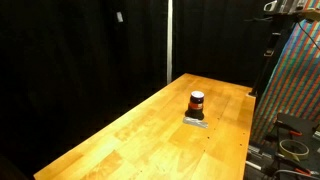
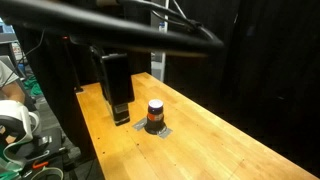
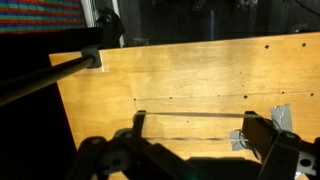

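Note:
A small dark jar (image 1: 196, 102) with a white lid and a reddish band stands upright on the wooden table. The second exterior view also shows the jar (image 2: 155, 117), with grey strips by its base. From the wrist, my gripper is open over the table; bare wood shows between its fingers. Grey strips (image 3: 281, 118) lie beside the right finger. The jar itself cannot be made out there, possibly hidden behind that finger. Neither exterior view shows the fingertips clearly.
The wooden table (image 1: 130, 145) is otherwise mostly clear. A black bar (image 3: 50, 77) meets its edge at the left in the wrist view. In the second exterior view, a dark upright piece (image 2: 118, 88) stands left of the jar, and a thick dark shape (image 2: 140, 30) crosses the top.

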